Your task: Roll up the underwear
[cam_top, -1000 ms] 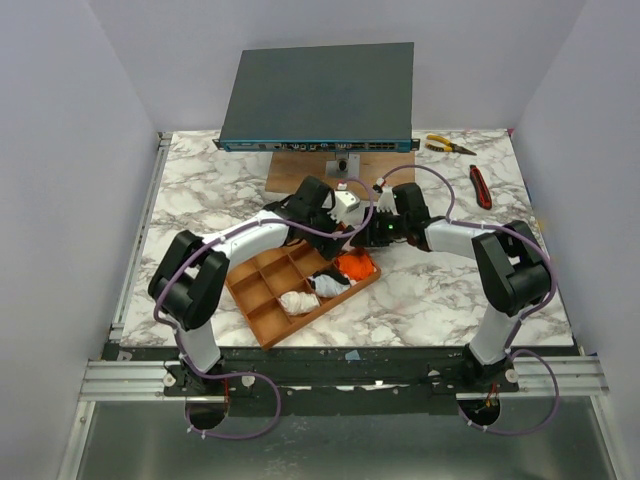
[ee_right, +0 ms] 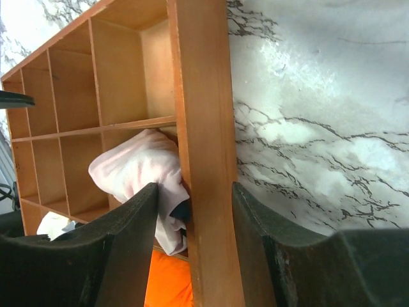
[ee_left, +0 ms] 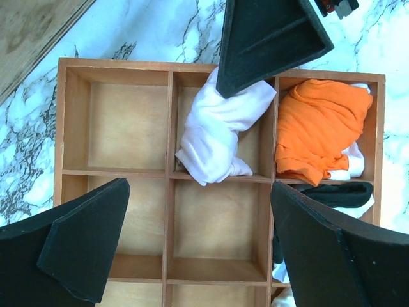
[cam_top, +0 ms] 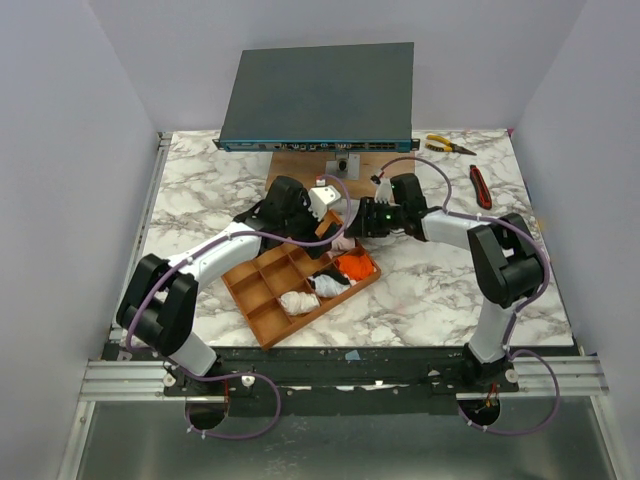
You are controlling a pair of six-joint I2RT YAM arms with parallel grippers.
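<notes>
The white underwear lies bunched in an end-row compartment of the wooden divided box, partly over a divider; in the right wrist view this underwear (ee_right: 144,166) shows a dark patch near the box wall. My left gripper is open above the box, its fingers wide apart with nothing gripped. At the box's outer wall my right gripper stands part open. One of its fingers (ee_right: 131,236) overlaps the underwear in view, and the wall shows through the gap. Whether that finger touches the cloth, I cannot tell.
Beside the underwear an orange rolled garment (ee_left: 323,128) fills the corner compartment; a black-and-white one (ee_left: 339,195) lies alongside it. Another white roll (cam_top: 299,303) sits farther along. Several compartments are empty. A monitor (cam_top: 315,95) stands behind; pliers (cam_top: 450,145) lie at the back right.
My left gripper has drawn back to the left, away from the underwear. The right one has shifted slightly, staying near the box's edge, and more of the underwear now shows between the grippers.
</notes>
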